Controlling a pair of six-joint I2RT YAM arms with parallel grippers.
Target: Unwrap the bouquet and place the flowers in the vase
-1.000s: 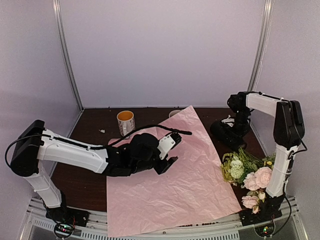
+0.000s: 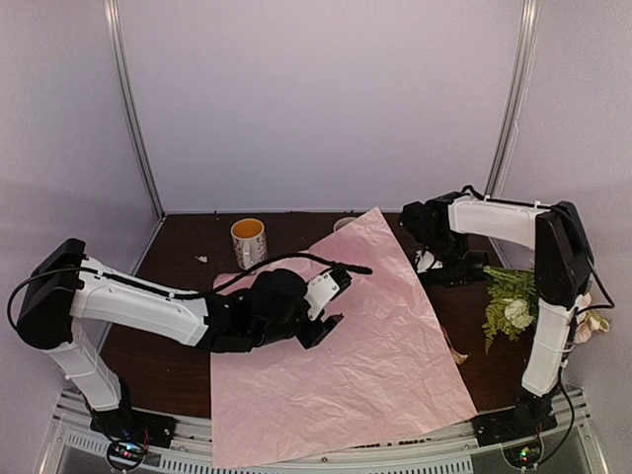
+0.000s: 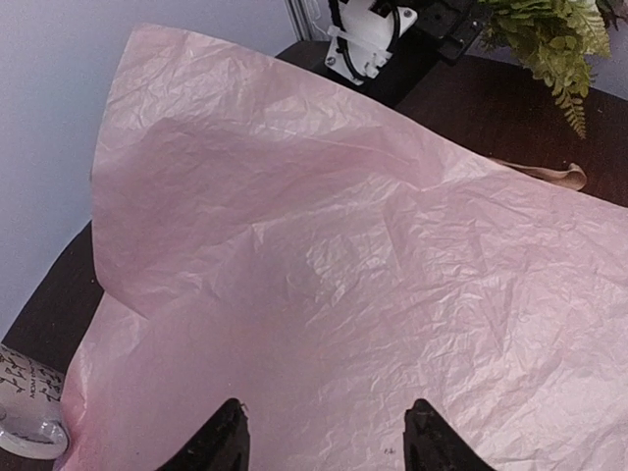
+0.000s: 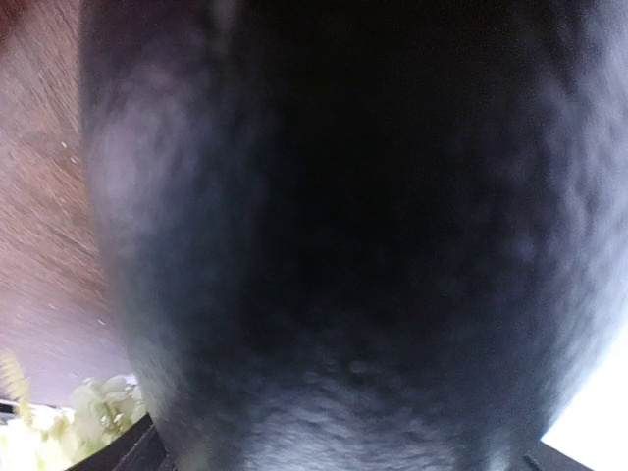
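A bouquet [image 2: 512, 301] with green leaves, a pale bloom and pink blooms lies sideways at the right of the table, partly behind the right arm. Its stem end meets a dark rounded object, apparently a black vase [image 4: 324, 245], which fills most of the right wrist view. My right gripper [image 2: 456, 265] has its fingers wide apart at either side of that object; contact cannot be made out. Pale petals [image 4: 98, 412] show at that view's lower left. My left gripper is open above the pink sheet, nothing between its fingers.
The pink sheet [image 2: 341, 370] covers the middle of the table, with a raised far corner. An orange-lined mug [image 2: 249, 242] stands at the back left. A pale rim [image 2: 344, 223] peeks from behind the sheet. Bare dark wood [image 2: 158, 375] is free at the left.
The right gripper has shifted left. The bouquet has turned with the dark object, its blooms swinging up and right towards the right arm. My left gripper has moved slightly left and down.
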